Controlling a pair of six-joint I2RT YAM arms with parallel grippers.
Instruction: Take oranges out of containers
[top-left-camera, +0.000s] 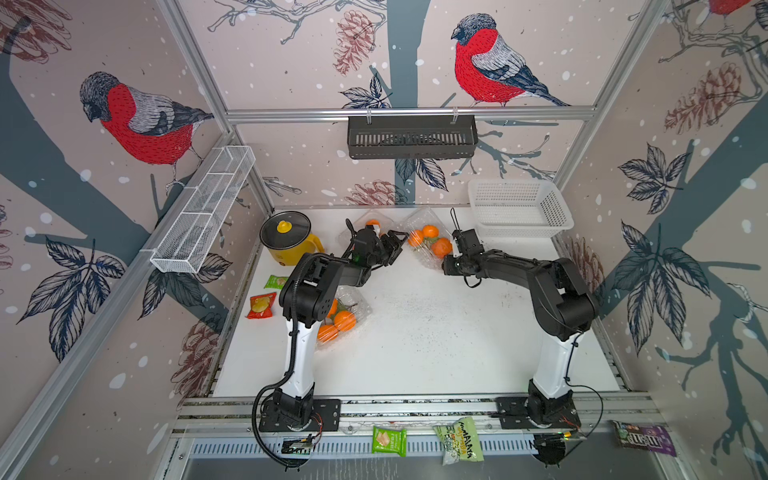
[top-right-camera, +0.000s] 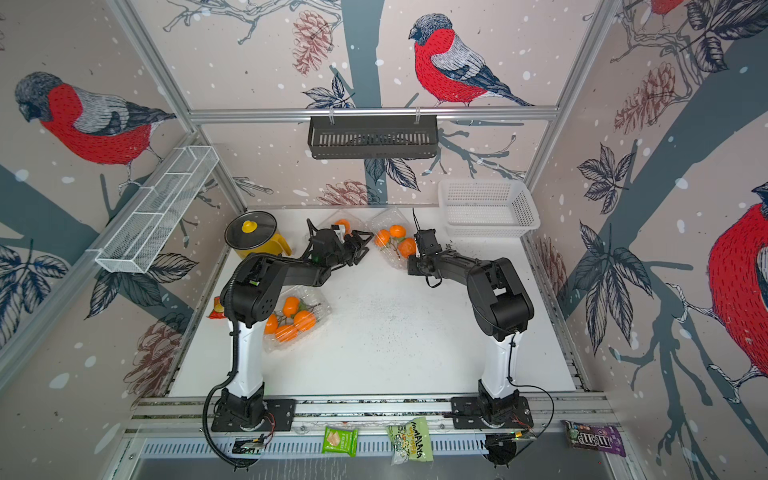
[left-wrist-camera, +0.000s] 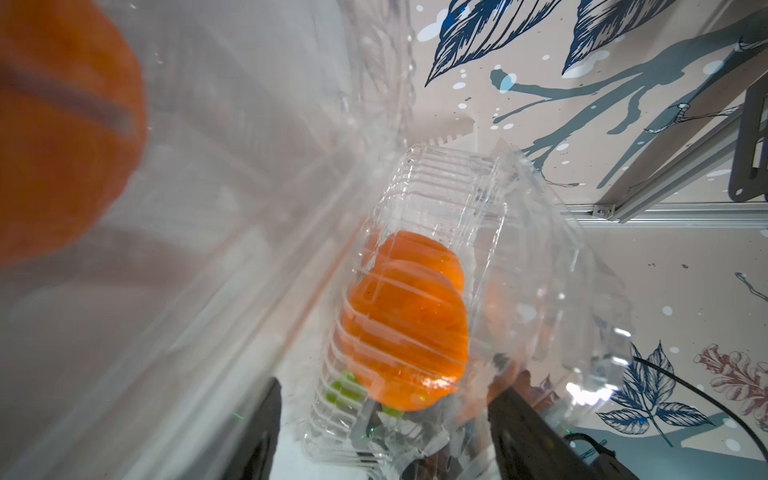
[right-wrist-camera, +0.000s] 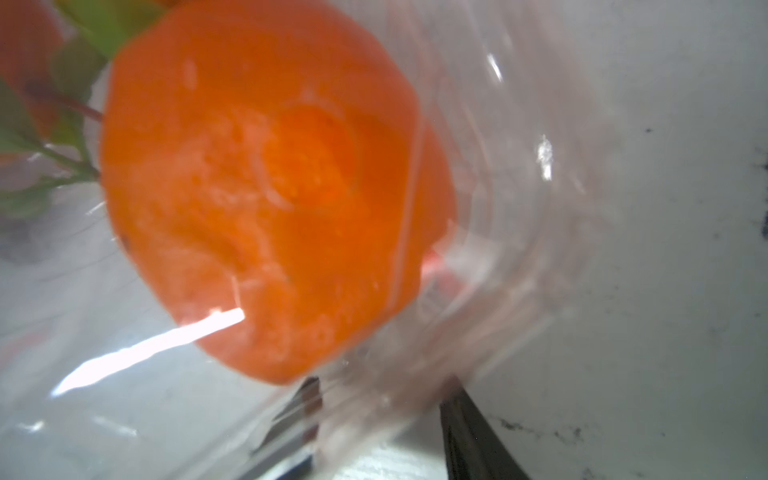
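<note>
Oranges lie in three clear plastic containers: one (top-left-camera: 430, 232) at back centre, one behind my left gripper (top-left-camera: 393, 249), one (top-right-camera: 304, 320) at front left. My left gripper is part open at the back centre, among clear plastic; the left wrist view shows an orange (left-wrist-camera: 404, 328) in a container ahead, between and beyond its fingers. My right gripper (top-left-camera: 452, 262) is at the right end of the back-centre container; the right wrist view shows a large orange (right-wrist-camera: 280, 192) under plastic, with the part-open fingertips at the container's edge. Whether either holds plastic is unclear.
A yellow pot (top-left-camera: 289, 249) stands at back left, snack packets (top-left-camera: 261, 305) at the left edge. A white basket (top-left-camera: 520, 224) sits at back right. The table's middle front and right are clear.
</note>
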